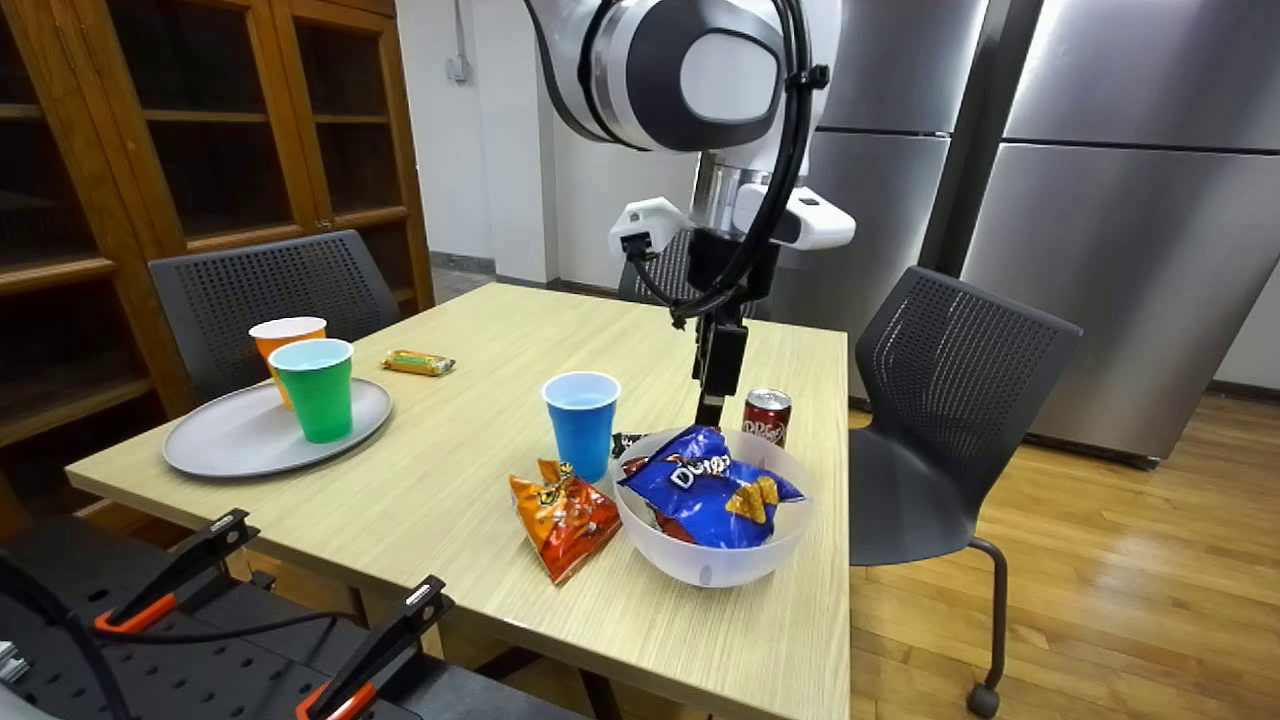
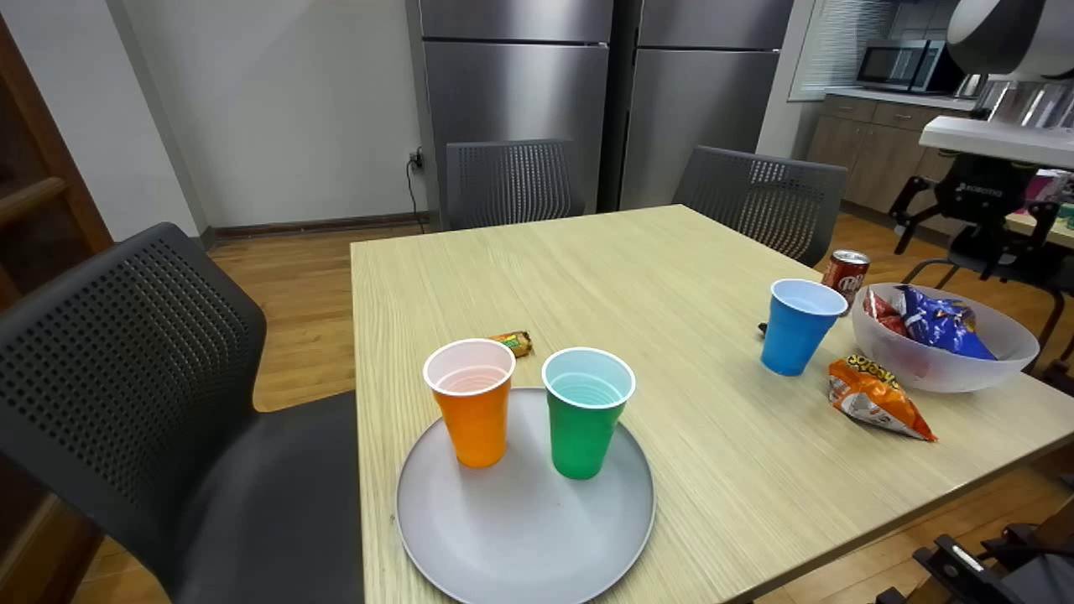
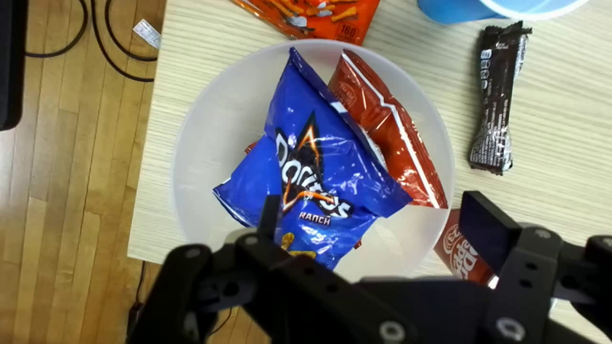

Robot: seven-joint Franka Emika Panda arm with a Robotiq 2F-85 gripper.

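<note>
My gripper stands open above the bowl, nothing between its fingers. In exterior view 1 its fingertips are over the bowl's far side. The translucent white bowl (image 1: 713,569) sits near the table's corner. Inside lies a blue Doritos bag (image 3: 312,183), with a red chip bag (image 3: 390,129) partly under it. Just outside the bowl, an orange snack bag (image 1: 564,528) rests on the table, and a blue cup (image 1: 582,432) stands upright behind it. Beside the bowl is a dark red soda can (image 3: 462,252), partly covered by a finger in the wrist view.
A dark-wrapped bar (image 3: 497,103) lies near the bowl. Across the table, a grey plate (image 2: 523,544) carries an orange cup (image 2: 473,418) and a green cup (image 2: 584,433). A yellow-wrapped bar (image 1: 417,362) lies beyond it. The table's middle is clear.
</note>
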